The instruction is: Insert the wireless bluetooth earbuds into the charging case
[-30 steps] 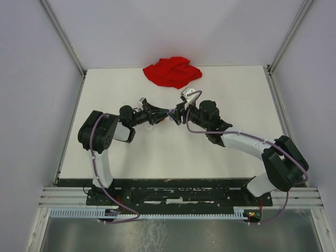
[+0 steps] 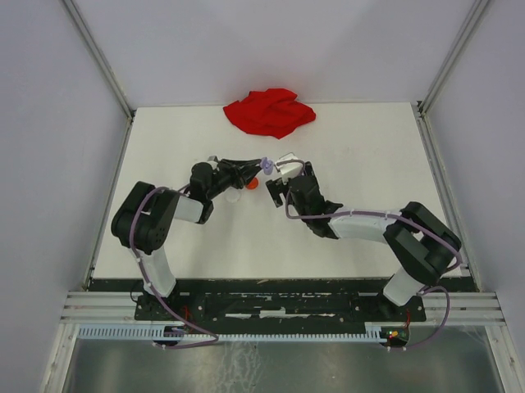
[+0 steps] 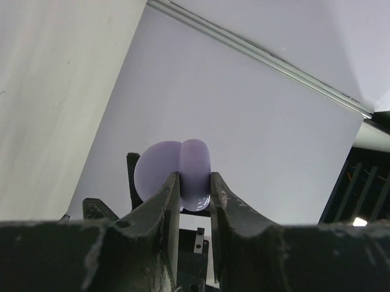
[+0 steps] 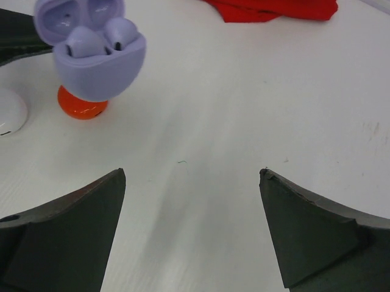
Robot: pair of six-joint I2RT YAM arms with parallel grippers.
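The lilac charging case (image 4: 100, 73) appears in the right wrist view with its lid raised. Two lilac earbuds, one on the left (image 4: 84, 42) and one on the right (image 4: 122, 31), sit in its two wells with their rounded heads showing. My left gripper is shut on the case, holding it above the table; the left wrist view shows the case between its fingers. My right gripper stands wide open to the right of the case, its fingers (image 4: 67, 234) apart with only table surface behind them.
On the white table (image 2: 205, 254), an orange disc (image 2: 252, 182) and a whitish round piece (image 2: 232, 196) lie below the case. A red cloth (image 2: 269, 112) is spread at the back. The table's right side and front are clear.
The right gripper has gone from around the case's front to open and away on its right. The left gripper keeps the case, with only slight turning.
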